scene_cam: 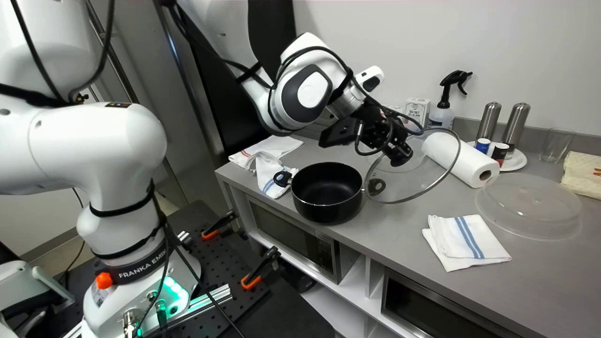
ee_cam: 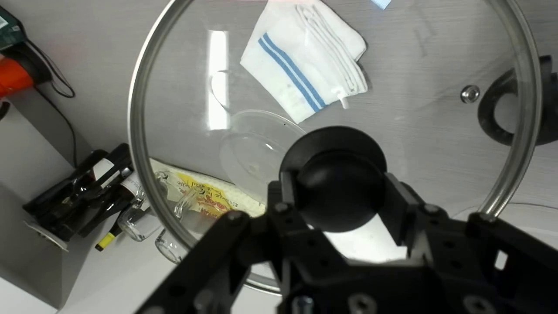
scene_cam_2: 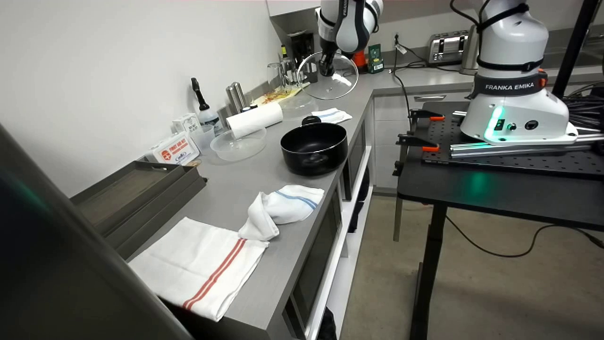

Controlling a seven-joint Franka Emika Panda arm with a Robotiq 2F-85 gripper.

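Observation:
A clear glass lid (scene_cam: 431,188) with a metal rim hangs tilted in the air. Its round black knob (ee_cam: 340,193) is held between the fingers of my gripper, which is shut on it. In the first exterior view the lid is to the right of the black pot (scene_cam: 327,194) and partly in front of its right handle (scene_cam: 376,186). The pot stands uncovered on the grey counter and looks empty. In the wrist view, one pot handle (ee_cam: 502,107) shows at the right, partly through the glass. The second exterior view has the lid (scene_cam_2: 339,85) beyond the pot (scene_cam_2: 314,150).
Behind the lid lie a paper towel roll (scene_cam: 459,160) and a spray bottle (scene_cam: 443,115). A clear plastic cover (scene_cam: 529,205) and a folded blue-striped towel (scene_cam: 466,242) are on the right. Towels (scene_cam_2: 206,266) lie left of the pot. Bare counter separates pot and right towel.

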